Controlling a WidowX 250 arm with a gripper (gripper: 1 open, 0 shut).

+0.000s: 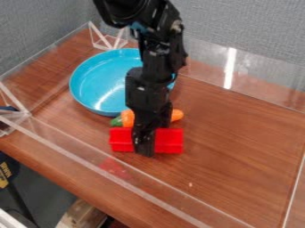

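Note:
My black gripper [145,142] reaches down from the top centre over a red block [169,141] lying on the wooden table, its fingertips at the block's middle. Whether the fingers are closed on it cannot be told from this view. Just behind the block lies an orange carrot [176,115] with a green end, partly hidden by my gripper.
A blue bowl [93,76] sits at the back left, behind the carrot. The table's right side [238,151] is clear. Clear low walls border the table, with a dark gap beyond its front-left edge.

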